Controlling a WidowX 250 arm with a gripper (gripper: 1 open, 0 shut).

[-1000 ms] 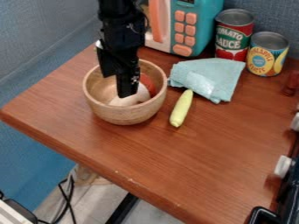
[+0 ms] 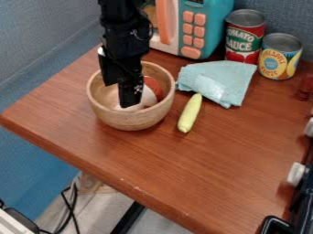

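Observation:
My black gripper reaches down into a wooden bowl on the left part of the table. Inside the bowl are a pale rounded object and a red one, partly hidden by the gripper. Whether the fingers hold anything cannot be told. A yellow corn cob lies right of the bowl, beside a light blue cloth.
A teal toy microwave, a tomato sauce can and a yellow can stand at the back. A small red bottle and black appliance are at the right edge. The front middle of the table is clear.
The gripper has shifted slightly within and over the bowl; the other things have not visibly moved.

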